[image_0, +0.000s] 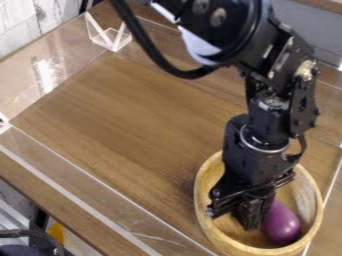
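My gripper (249, 210) reaches down into a wooden bowl (214, 228) at the lower right. A purple eggplant-like object (282, 225) lies in the bowl just right of the fingertips, partly hidden by the gripper. The fingers look close together, but the gripper's own body hides whether anything is between them.
The wooden worktop (114, 115) is clear to the left of the bowl. A clear plastic stand (110, 34) is at the back left. The worktop's edge runs along the lower left.
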